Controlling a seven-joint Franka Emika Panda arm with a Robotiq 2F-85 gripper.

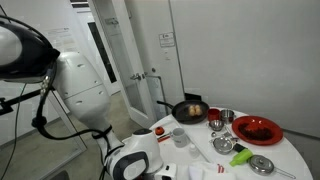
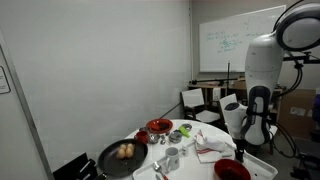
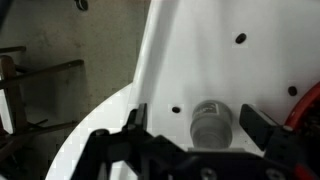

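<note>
My gripper points down over a white tray point(image 3: 205, 50), its dark fingers apart. Between and just beyond them in the wrist view shows a small grey, rounded thing point(image 3: 211, 128); no grip on it is visible. Several small dark spots or bits dot the tray. A red bowl point(image 3: 308, 118) cuts into the right edge. In the second exterior view, the gripper point(image 2: 240, 154) hangs low beside the red bowl point(image 2: 232, 169). The first exterior view shows the arm's white wrist housing point(image 1: 135, 158) at the bottom, with the fingertips hidden.
Across the round white table stand a black pan point(image 1: 178, 108) with brownish food, a red plate point(image 1: 257, 124), a green item point(image 1: 241, 158), a lidded pot point(image 1: 262, 165) and a pale mug point(image 1: 180, 138). A white cloth point(image 2: 210, 148) lies near the arm.
</note>
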